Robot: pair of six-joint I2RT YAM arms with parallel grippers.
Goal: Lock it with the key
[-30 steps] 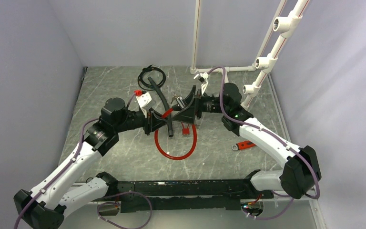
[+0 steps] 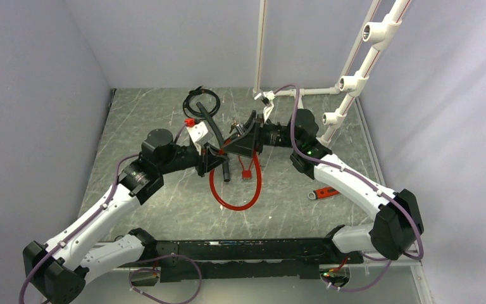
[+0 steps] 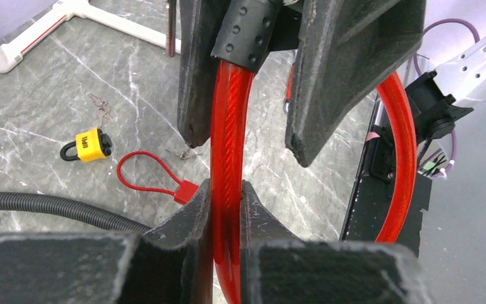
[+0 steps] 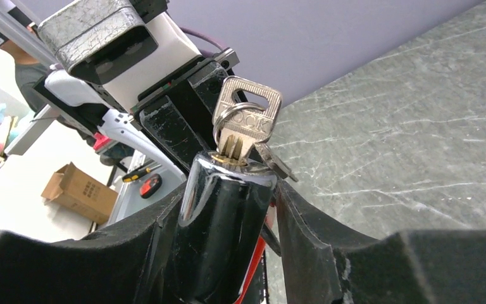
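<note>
A red cable lock [image 2: 234, 208] hangs in a loop between my two grippers. My right gripper is shut on its shiny black cylinder [image 4: 221, 240]. A silver key [image 4: 253, 120] on a ring stands in the cylinder's end, a second key hanging beside it. In the left wrist view the red cable [image 3: 228, 133] runs between the fingers of my left gripper, which press close on both its sides. Its upper end meets a black dimpled sleeve [image 3: 245, 31] by the right gripper's fingers. Whether the cable's end is seated in the lock is hidden.
On the table lie a yellow padlock [image 3: 90, 145], loose keys [image 3: 101, 107], a smaller red cable lock [image 2: 247, 173], a grey corrugated tube [image 2: 212, 123], a coiled black cable [image 2: 202, 102] and a red-handled tool [image 2: 324, 192]. White pipes [image 2: 348, 85] stand at the right.
My left gripper has moved slightly right, closer to the right gripper, which has shifted a little left. The exposed cable between them is shorter, and the loop hangs slightly narrower.
</note>
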